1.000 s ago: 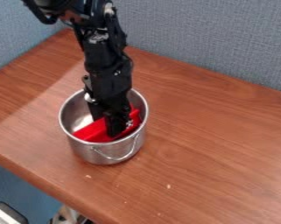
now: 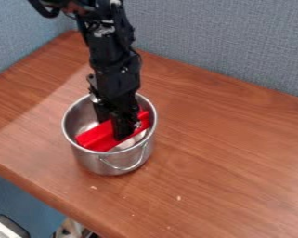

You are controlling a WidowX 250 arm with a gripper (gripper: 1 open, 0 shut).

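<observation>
A steel pot (image 2: 114, 160) with a wire handle stands on the wooden table, left of centre. Inside it lies a red object (image 2: 97, 138), with something pale beside it at the right. The black gripper (image 2: 123, 126) reaches down into the pot over the red object. It appears shut on the red object, though its fingertips are partly hidden and hard to make out.
The wooden table (image 2: 226, 167) is clear to the right and behind the pot. Grey padded walls stand at the back and left. The table's front-left edge runs close to the pot, with dark items below it at the lower left.
The arm and gripper have shifted very slightly within the pot; the pot stays in place.
</observation>
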